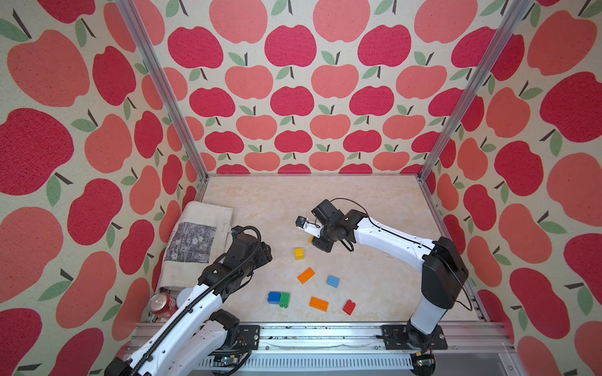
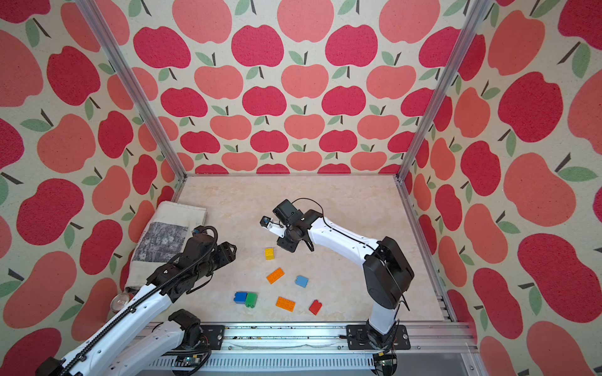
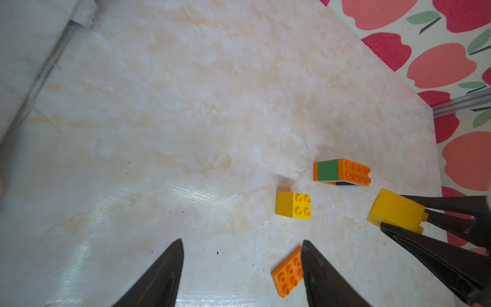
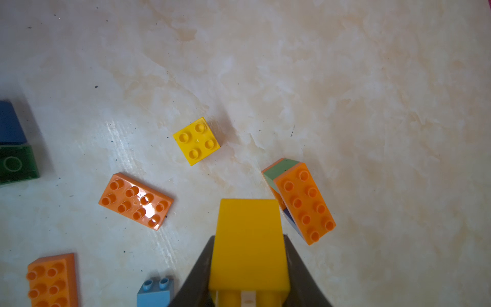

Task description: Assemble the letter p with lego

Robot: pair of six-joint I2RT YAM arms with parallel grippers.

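Note:
My right gripper is shut on a yellow brick (image 3: pixel 398 209), held above the table. Below it lie an orange-and-green assembly (image 4: pixel 301 202) with a dark blue piece and a separate yellow square brick (image 4: pixel 197 140). My left gripper is open with nothing between its fingers, above the table at the left. Loose orange bricks (image 1: pixel 305 275) (image 2: pixel 285 304), a light blue brick (image 1: pixel 333 281), a blue brick (image 1: pixel 274 297) next to a green brick (image 1: pixel 284 300), and a red brick (image 1: pixel 348 307) lie in the front half.
A cloth (image 1: pixel 194 238) covers the left side of the table, with a can (image 1: pixel 163 304) at its front corner. The back and right of the table (image 1: pixel 382 197) are clear.

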